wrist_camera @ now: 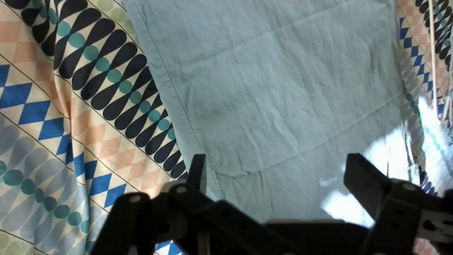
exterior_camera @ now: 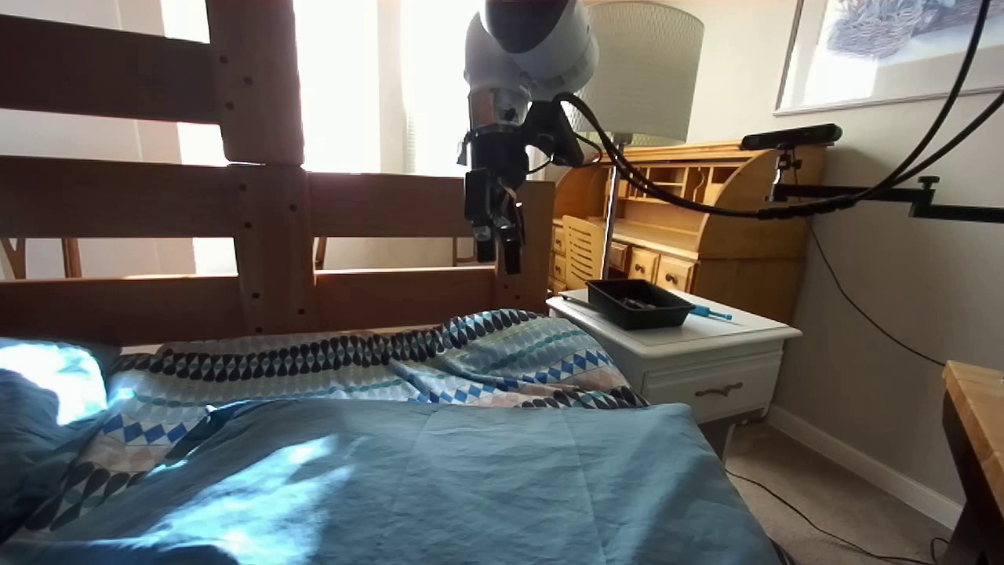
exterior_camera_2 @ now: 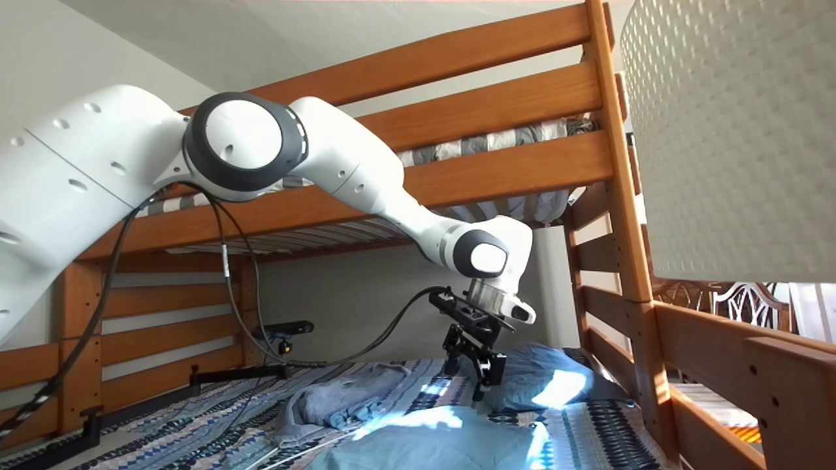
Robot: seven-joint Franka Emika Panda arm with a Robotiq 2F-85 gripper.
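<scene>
Spread over the bed lies a plain blue-grey cloth (exterior_camera: 452, 471), fairly flat with light creases. It fills the middle of the wrist view, where its hemmed left edge runs across the patterned bedding (wrist_camera: 110, 85). High above the bed hangs my gripper (exterior_camera: 499, 264), pointing down. Its two fingers stand wide apart in the wrist view, the left finger (wrist_camera: 197, 174) over the cloth's hem and the right finger (wrist_camera: 363, 182) over a sunlit patch. Nothing is between them, and they do not touch the cloth.
A blue pillow (exterior_camera_2: 541, 380) sits at one end of the bed, with a crumpled grey cloth (exterior_camera_2: 337, 395) farther along. A white nightstand (exterior_camera: 725, 344) holds a black tray (exterior_camera: 640, 306). Wooden bunk rails (exterior_camera: 395, 207) and a lampshade (exterior_camera: 645, 71) stand around the arm.
</scene>
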